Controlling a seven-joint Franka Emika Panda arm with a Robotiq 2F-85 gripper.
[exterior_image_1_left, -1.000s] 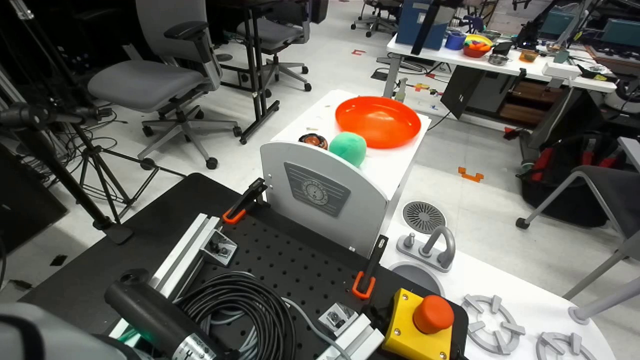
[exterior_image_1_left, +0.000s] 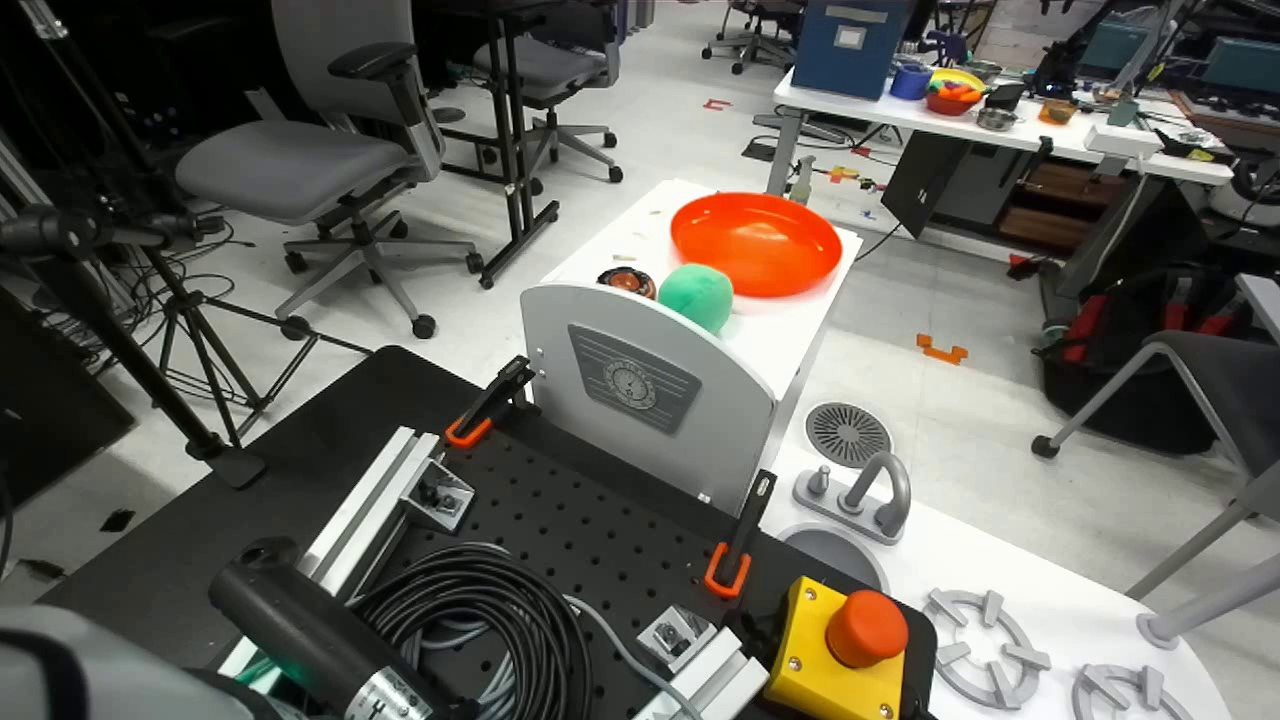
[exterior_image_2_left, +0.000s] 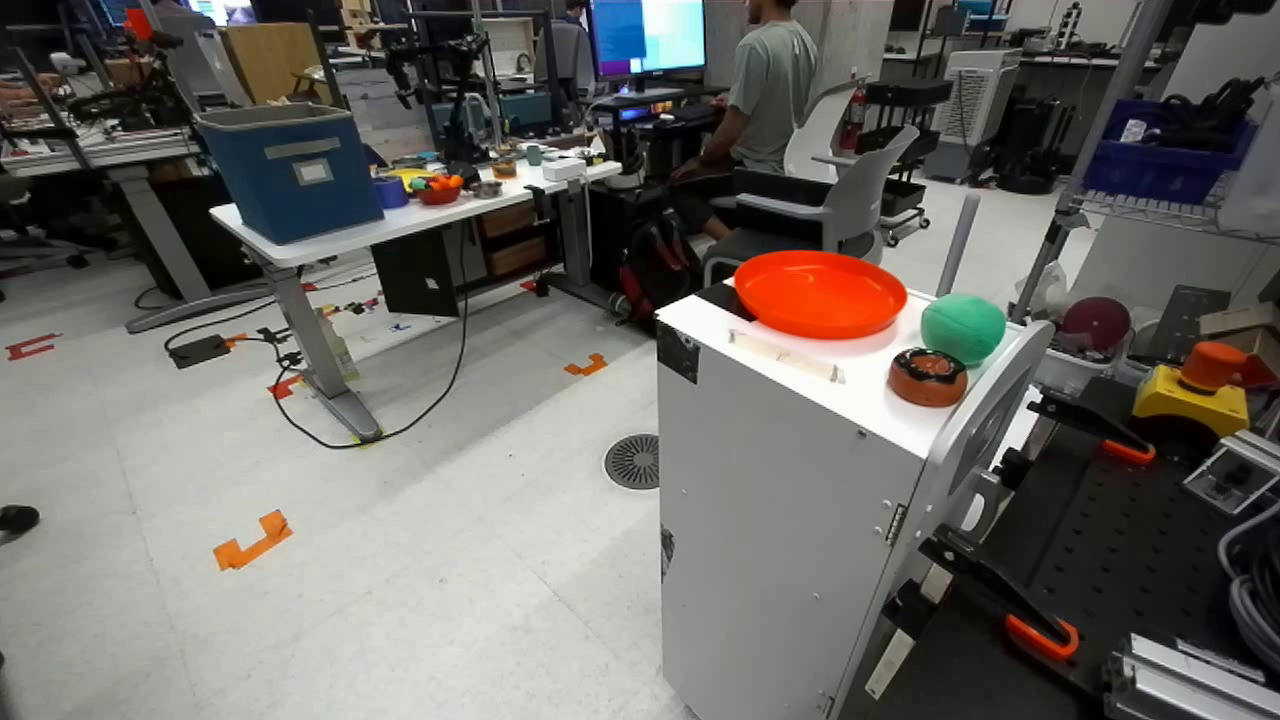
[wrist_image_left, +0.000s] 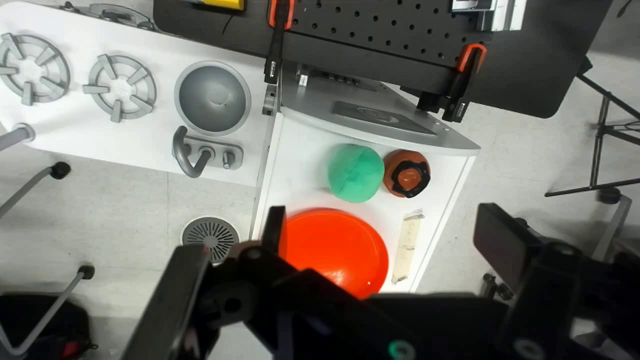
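Note:
In the wrist view my gripper is open above the white cabinet top, its two dark fingers wide apart and empty. Past the fingertips a round green plush (wrist_image_left: 356, 173) rests on the cabinet top. Right beside it sits a brown toy (wrist_image_left: 408, 174) with a black ring on its upper face. An orange-red plate (wrist_image_left: 339, 246) lies on the same surface, partly hidden by the gripper. Neither exterior view has the gripper in it; there the green plush (exterior_image_1_left: 696, 298) stands between the plate (exterior_image_2_left: 819, 294) and the upright grey panel (exterior_image_1_left: 648, 384).
A toy stove top with a sink (wrist_image_left: 213, 99) and faucet (wrist_image_left: 198, 153) adjoins the cabinet. Black clamps (wrist_image_left: 459, 87) hold the grey panel to the black perforated table. A strip of tape (wrist_image_left: 408, 247) marks the cabinet top. A yellow emergency-stop box (exterior_image_1_left: 840, 648) sits on the table.
The dark gripper parts at the top of exterior view 1 have moved up out of the picture. The plate, green plush and brown toy have stayed where they were.

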